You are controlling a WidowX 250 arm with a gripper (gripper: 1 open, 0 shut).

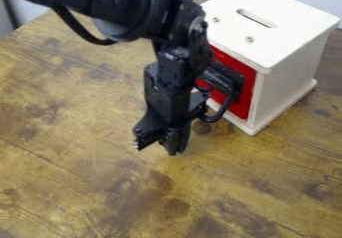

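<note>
My gripper (174, 144) is low over the wooden table, in front and to the left of a white wooden box (281, 62) with a red front panel (241, 100). Its fingers look shut, with nothing visible between them. The gripper body and its cable partly cover the red panel.
The box has a slot in its top and stands at the back right, near a pale wall edge. The table (67, 162) is clear to the left and in front.
</note>
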